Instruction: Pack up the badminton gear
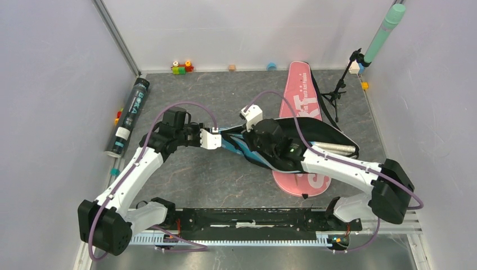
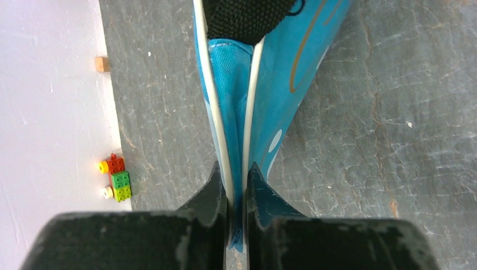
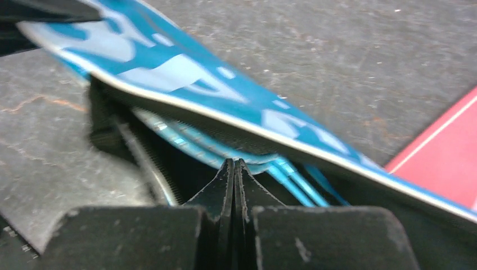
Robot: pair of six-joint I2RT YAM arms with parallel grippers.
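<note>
A blue racket bag (image 1: 232, 145) lies open across the middle of the floor, its black inside showing. My left gripper is shut on the bag's narrow left end, pinching both pale edges together. A pale handle (image 1: 336, 148) lies in the right part of the bag. In the right wrist view, blue-and-white racket frames (image 3: 205, 149) show inside, below the near blue flap (image 3: 208, 87). My right gripper is shut over the opening, and nothing shows between its fingertips. The right arm hides part of the bag from above.
Beneath the bag lies a pink racket case (image 1: 301, 90). A black tube (image 1: 128, 117) leans along the left wall, and a small tripod (image 1: 334, 95) stands at the back right. Toy blocks (image 1: 181, 68) sit by the back wall. Floor at front left is clear.
</note>
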